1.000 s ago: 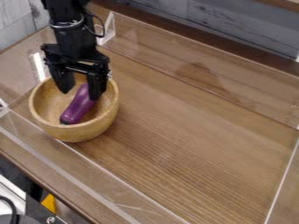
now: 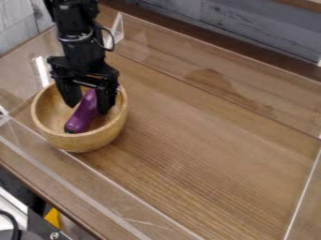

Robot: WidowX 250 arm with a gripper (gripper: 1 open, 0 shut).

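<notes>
A wooden bowl [image 2: 79, 138] stands on the table at the left, holding a purple elongated object [image 2: 83, 116], like a toy eggplant. My black gripper [image 2: 83, 94] is over the bowl, fingers down at the upper end of the purple object. Whether the fingers are touching it, and how far they are open, is hard to tell.
The wooden table [image 2: 220, 141] is clear to the right of the bowl. A wall or ledge runs along the back. At the lower left, beyond the table's edge, are cables and a small yellow item.
The gripper has shifted slightly over the purple object, covering more of its upper end. The bowl has barely moved.
</notes>
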